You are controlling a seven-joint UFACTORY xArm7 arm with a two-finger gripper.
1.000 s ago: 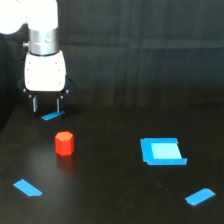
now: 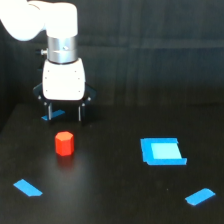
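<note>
A red-orange block [image 2: 64, 144] stands on the dark table at the left, facets showing on its side. Behind it in the view, and above its level in the picture, my gripper [image 2: 65, 113] hangs from the white arm [image 2: 63, 72]. Its two dark fingers are spread wide, so the fingers are open. Nothing shows between them, and there is a visible gap from the fingers to the block. A pale square [image 2: 165, 151] framed in blue tape lies on the table to the right.
Strips of blue tape mark the table: one at the front left [image 2: 28, 188], one at the front right [image 2: 200, 197], and one partly covered by the gripper [image 2: 54, 115]. Bare table separates the block from the taped square. A dark curtain [image 2: 150, 55] closes off the back.
The arm and gripper have shifted right and somewhat lower in the picture, closer to the red-orange block. The block and the tape have stayed where they were.
</note>
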